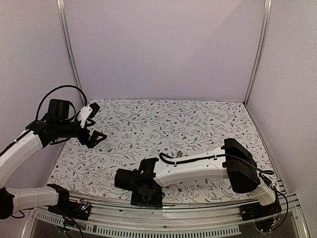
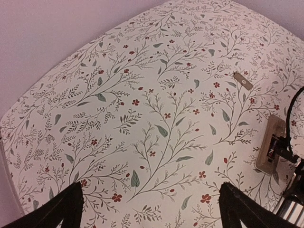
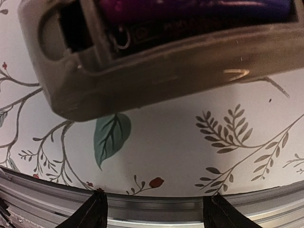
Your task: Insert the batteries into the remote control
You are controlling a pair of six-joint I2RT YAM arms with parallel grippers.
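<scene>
The grey-brown remote control [image 3: 156, 80] lies with its battery compartment facing up, and a purple battery [image 3: 199, 9] sits inside it. In the left wrist view the remote [image 2: 270, 142] is at the right edge, partly behind the right arm; from the top that arm hides it. A small brown piece, perhaps the battery cover [image 2: 243, 80], lies apart from it. My right gripper is at the front table edge, its fingers [image 3: 95, 211] apart with nothing visible between them. Off to the left, my left gripper [image 1: 100, 138] hangs open and empty above the table.
A metal rail [image 1: 198, 218] runs along the table's front edge, right beneath the right gripper. Walls [image 1: 158, 49] enclose the back and sides. The middle and rear of the patterned table [image 1: 158, 121] are clear.
</scene>
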